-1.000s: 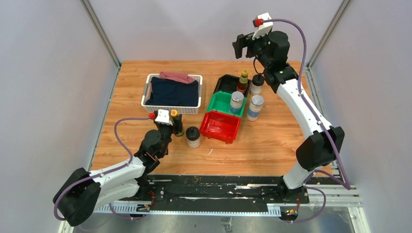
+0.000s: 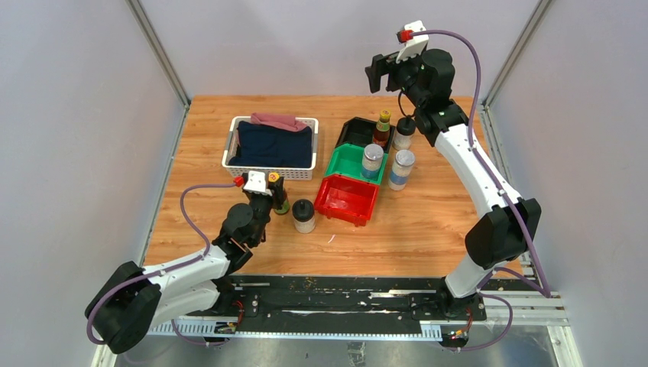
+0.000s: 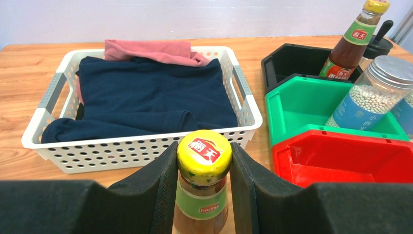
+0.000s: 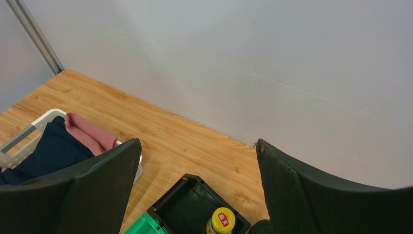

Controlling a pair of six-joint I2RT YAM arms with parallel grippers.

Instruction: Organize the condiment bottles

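Observation:
A yellow-capped sauce bottle stands upright between the fingers of my left gripper, which is shut on it near the cap. Raised at the back right, my right gripper is open and empty. Another yellow-capped bottle stands in the black bin. A silver-lidded jar sits in the green bin, and the red bin is empty. Beside the red bin stands a black-lidded jar. To the bins' right are a silver-lidded jar and a black-lidded jar.
A white basket with dark blue and pink cloth lies behind the left gripper, left of the bins. Bare wooden table spreads out in front of the red bin.
My left gripper's fingers have closed onto the bottle. The right arm has stayed still.

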